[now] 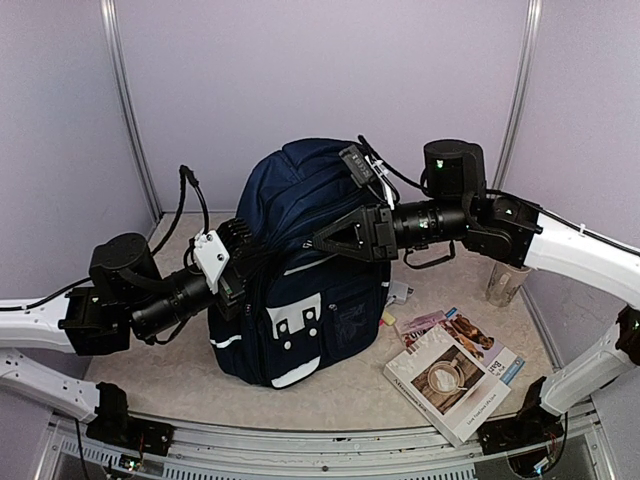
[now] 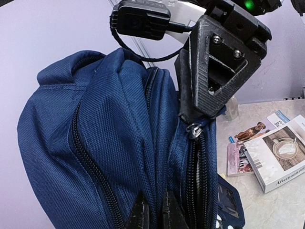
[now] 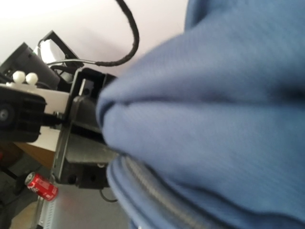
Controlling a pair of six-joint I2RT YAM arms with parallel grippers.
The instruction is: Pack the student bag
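Note:
The navy backpack stands upright on the table, its white-trimmed front facing me. At its left side, my left gripper is shut on a fold of the blue bag fabric. My right gripper reaches across the bag's front from the right. In the left wrist view its fingertips are right at a metal zipper pull at the top of a black zipper; whether they grip it cannot be told. Blue cloth hides those fingertips in the right wrist view.
On the right lie a book with a coffee cup cover and, partly under it, a book with a dog on it. A clear cup stands farther back. Small items lie beside the bag. The table's front left is bare.

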